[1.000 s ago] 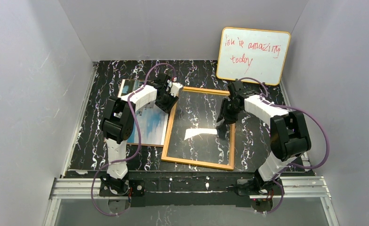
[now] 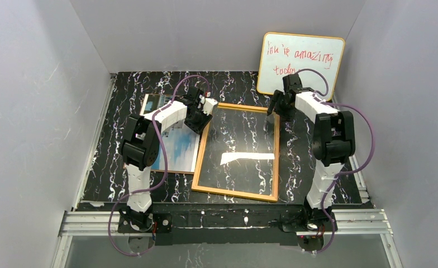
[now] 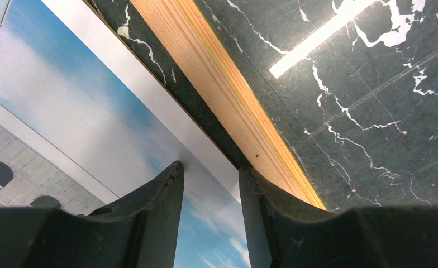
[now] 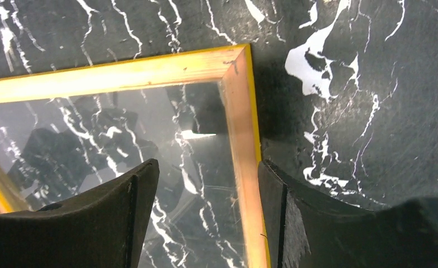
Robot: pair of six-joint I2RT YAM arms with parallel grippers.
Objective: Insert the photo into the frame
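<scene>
The wooden frame (image 2: 196,162) lies flat in the middle of the table, and dark marble shows inside its border. To its left rests the photo (image 2: 179,149), blue and white, partly under the left arm. My left gripper hovers over the photo's white edge beside the frame's left bar; its fingers (image 3: 169,190) stand apart, with nothing clearly held. At the frame's far right corner (image 4: 236,64), my right gripper is open. Its fingers (image 4: 141,192) are on either side of the right bar in the wrist view, with no contact visible.
A whiteboard (image 2: 312,47) with red writing leans at the back right, just behind the right gripper. A bright reflection (image 2: 247,156) crosses the area inside the frame. Bare marble (image 2: 300,173) lies right of the frame.
My right gripper has moved away from the front, along the frame's right side to its far right corner. The left arm, the photo and the frame look unmoved.
</scene>
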